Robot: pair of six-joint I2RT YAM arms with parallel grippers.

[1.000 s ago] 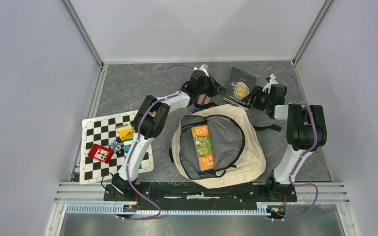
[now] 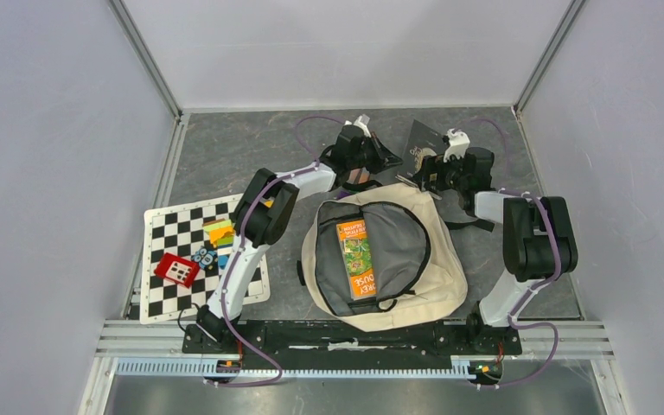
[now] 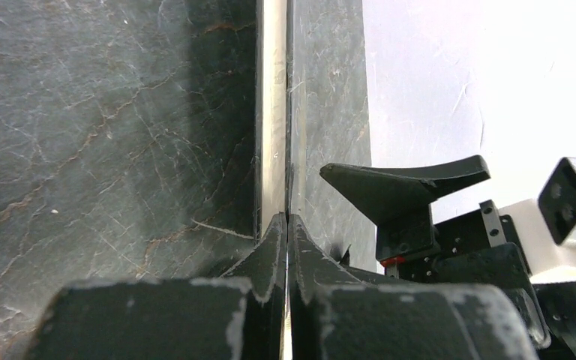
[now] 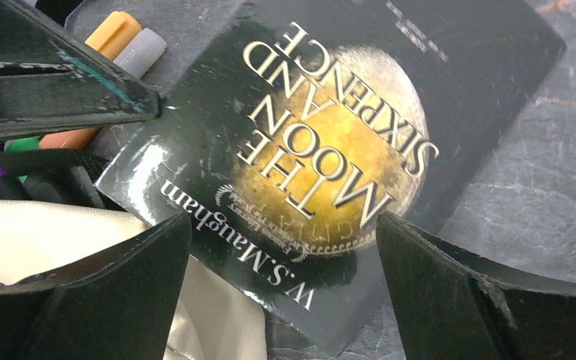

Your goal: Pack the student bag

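An open cream-and-grey bag (image 2: 385, 259) holds an orange-green book (image 2: 355, 259). Above it lies a black book (image 2: 420, 138), "The Moon and Sixpence" (image 4: 330, 142). My left gripper (image 2: 385, 161) is at that book's left; in the left wrist view its shut fingertips (image 3: 276, 232) meet over a pale strip, probably the book's edge, and whether they grip it I cannot tell. My right gripper stands open over the book's lower part, fingers either side in its wrist view.
Markers (image 4: 115, 34) lie beside the bag's top. A checkered board (image 2: 164, 294) with small colourful items lies at the left. Walls border the back and sides.
My right gripper and arm have shifted slightly over the black book, covering more of it in the top view. The left arm is nearly unchanged.
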